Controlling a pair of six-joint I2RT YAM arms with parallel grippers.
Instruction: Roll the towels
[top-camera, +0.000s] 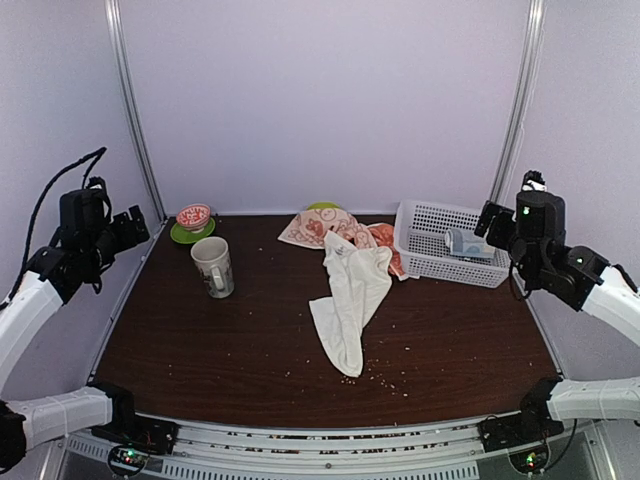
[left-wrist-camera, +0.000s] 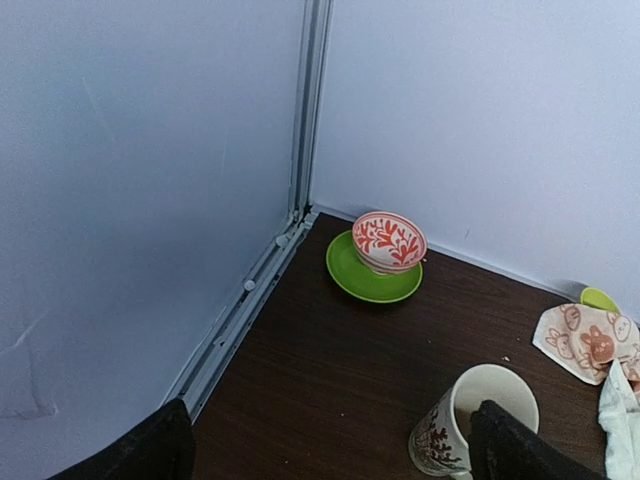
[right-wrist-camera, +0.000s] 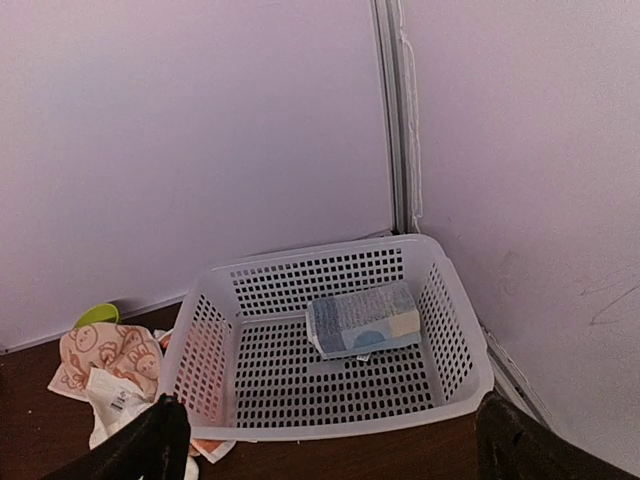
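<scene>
A white towel (top-camera: 350, 300) lies loosely bunched lengthwise in the middle of the table (top-camera: 230, 350), overlapping pink patterned cloths (top-camera: 310, 228) at the back, also partly seen in both wrist views. A folded light blue cloth (right-wrist-camera: 362, 320) sits inside the white basket (right-wrist-camera: 330, 428) at the back right. My left gripper (top-camera: 134, 228) is raised over the left edge, open and empty, its fingers wide apart in the left wrist view. My right gripper (top-camera: 492, 225) is raised by the basket's right side, open, with nothing between its fingers.
A mug (top-camera: 212, 268) stands on the left, with a red-patterned bowl (left-wrist-camera: 388, 237) on a green plate (left-wrist-camera: 370, 290) behind it. A yellow-green dish (right-wrist-camera: 97, 312) is behind the pink cloths. The front left and front right of the table are clear except small crumbs near the towel.
</scene>
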